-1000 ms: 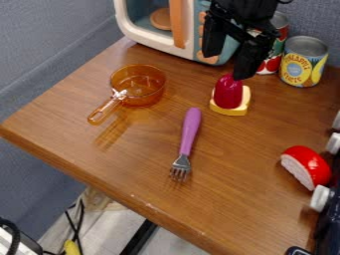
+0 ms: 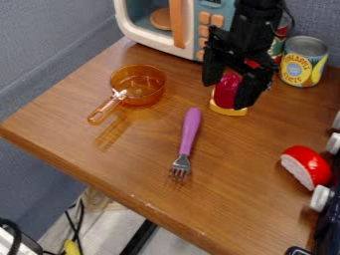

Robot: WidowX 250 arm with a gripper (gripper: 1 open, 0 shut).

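Note:
My black gripper is lowered over a red object standing on a yellow piece near the table's back, its fingers around or beside the red object's top. Whether they touch it I cannot tell. A purple-handled fork lies at the middle of the wooden table. An amber toy saucepan sits at the left.
A toy microwave stands at the back, with cans behind the gripper and at back right, including a yellow can. A red-and-white object and black bottles lie at the right edge. The front left is clear.
My gripper has moved down onto the red object, now partly hiding it and the can behind. The other objects look unmoved.

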